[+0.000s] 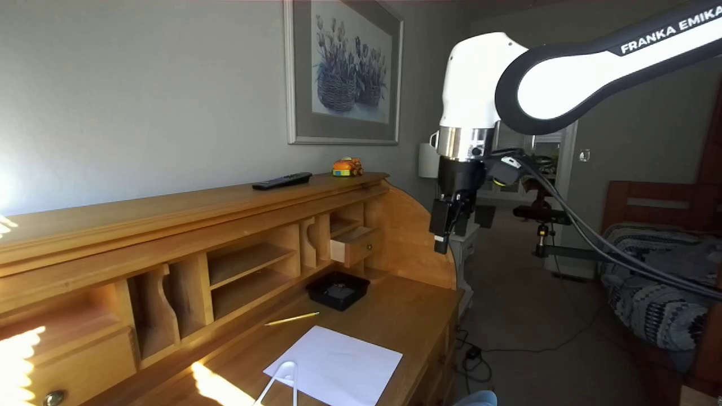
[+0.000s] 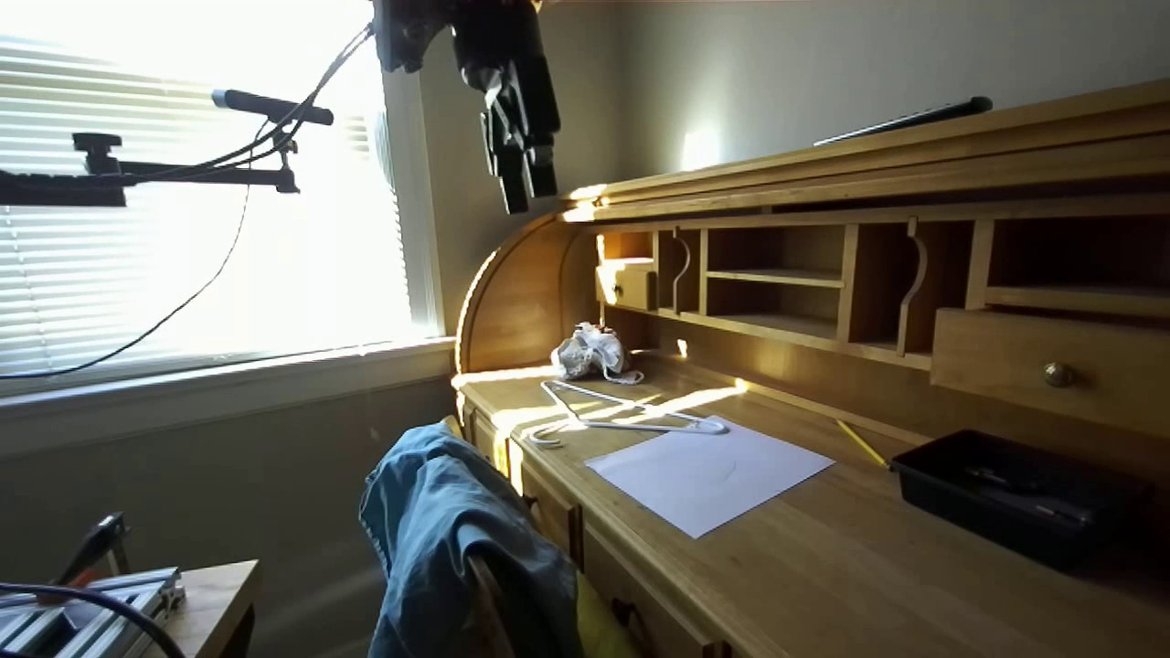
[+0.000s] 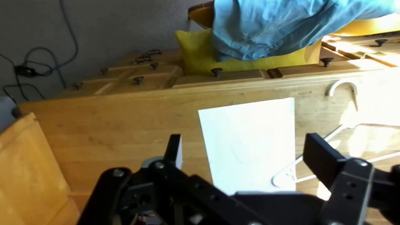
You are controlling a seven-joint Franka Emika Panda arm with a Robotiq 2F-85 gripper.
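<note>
My gripper is open, with wide empty space between its fingers. In exterior view 1 the gripper (image 1: pixel 449 235) hangs in the air near the desk's curved side panel, above the desktop. Below it lie a white sheet of paper (image 1: pixel 342 365) and a yellow pencil (image 1: pixel 291 318). A black tray (image 1: pixel 338 291) sits by the cubbies; small dark items lie in it. A white hanger (image 2: pixel 647 426) rests with one end over the paper's edge. At the desk's far end in exterior view 2 is a white bundled bag (image 2: pixel 592 352).
One small drawer (image 1: pixel 353 246) stands pulled out. On the top ledge are a dark remote (image 1: pixel 282 180) and an orange toy vehicle (image 1: pixel 347 166). A chair draped with blue cloth (image 2: pixel 461 526) stands against the desk's front. Bare desktop (image 3: pixel 142 131) lies beside the paper.
</note>
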